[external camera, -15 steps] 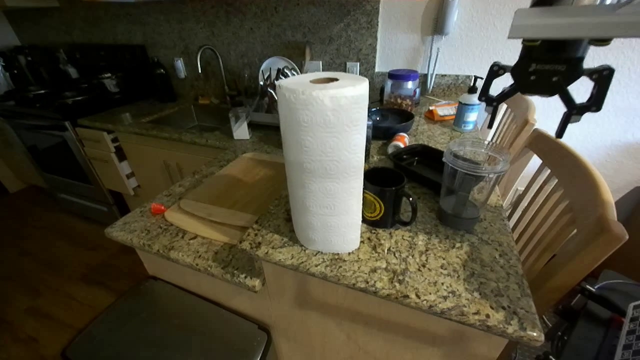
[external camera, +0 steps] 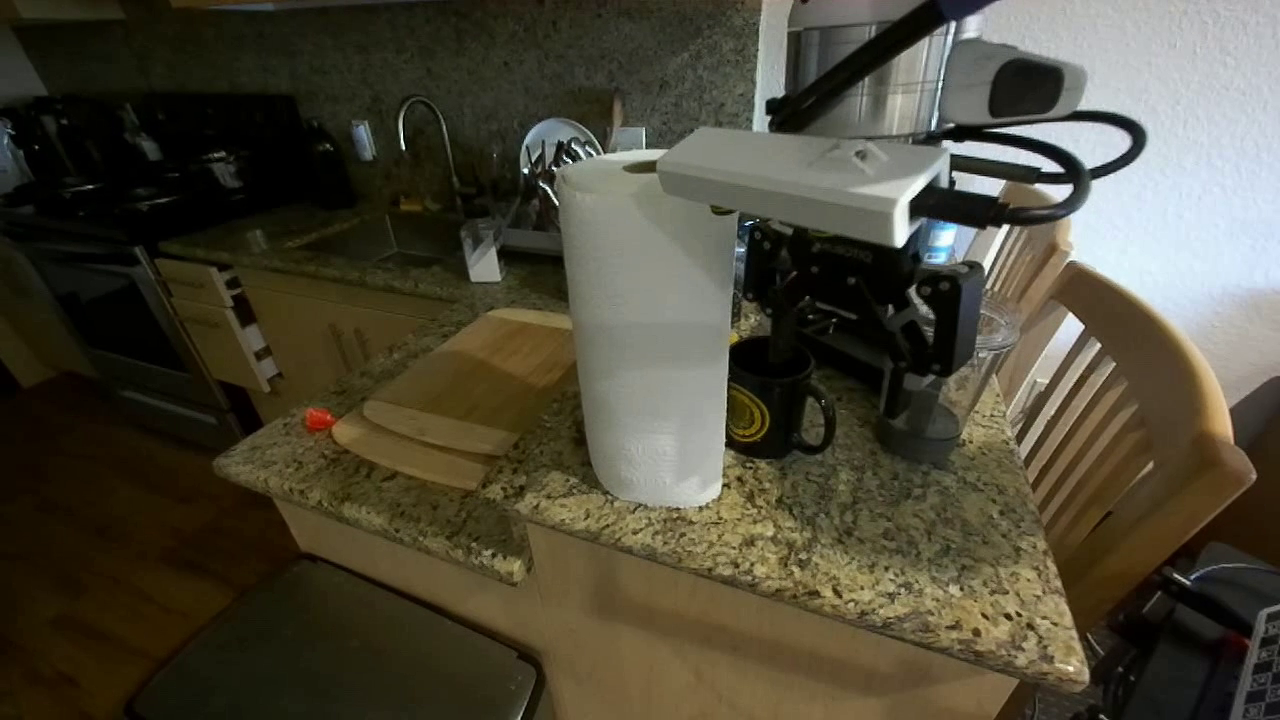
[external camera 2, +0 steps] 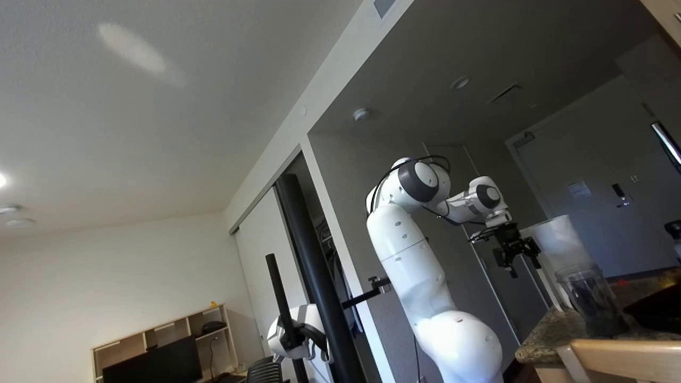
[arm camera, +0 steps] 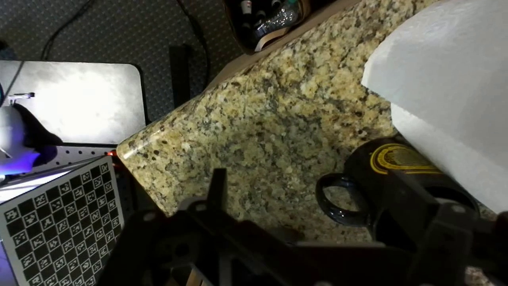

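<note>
My gripper (external camera: pixel 837 378) stands open over the counter, its fingers spread wide. One of them hangs in the air above and in front of a black mug (external camera: pixel 768 414) with a yellow emblem. The other finger is beyond the mug's handle, near the clear blender cup (external camera: pixel 924 432). In the wrist view the mug (arm camera: pixel 362 167) lies under the right finger, its handle pointing into the gap. A tall white paper towel roll (external camera: pixel 648 348) is upright beside the mug and close to the gripper's camera housing.
Wooden cutting boards (external camera: pixel 468 384) lie left of the roll, near a small red object (external camera: pixel 318 419). Wooden chairs (external camera: pixel 1116 396) line the right edge. Bare granite (external camera: pixel 828 528) shows in front of the mug.
The arm has come down and left from the upper right, bringing its open gripper to the mug. It now covers the bowl and much of the tray behind. Mug and roll keep their places.
</note>
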